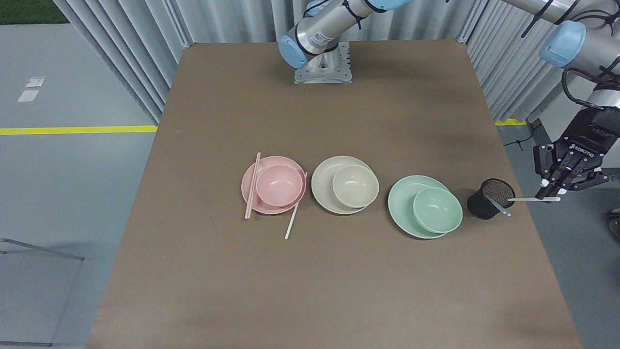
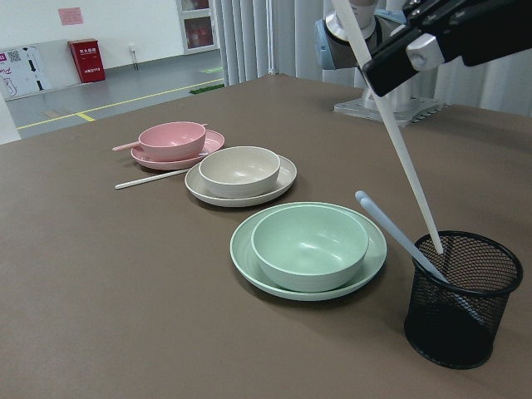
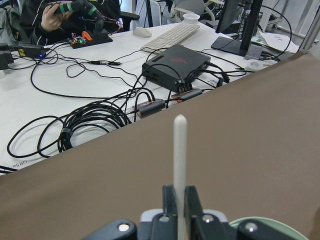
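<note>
My gripper [image 1: 549, 192] is shut on a white chopstick [image 3: 180, 150], held at the table's right edge above the black mesh holder [image 2: 453, 332], which also holds a pale blue chopstick [image 2: 386, 220]. From the right, a mint bowl [image 1: 437, 209] on a mint plate, a cream bowl [image 1: 354, 186] on a cream plate, and a pink bowl [image 1: 279, 185] on a pink plate stand in a row. Pink chopsticks [image 1: 252, 186] lie on the pink plate's left; a white chopstick [image 1: 290, 224] leans at its right.
My arm [image 1: 319, 35] is mounted at the back of the brown table [image 1: 325, 279]. The front and back stretches of the tabletop are clear. In the wrist view, a white desk with cables and electronics lies beyond the edge.
</note>
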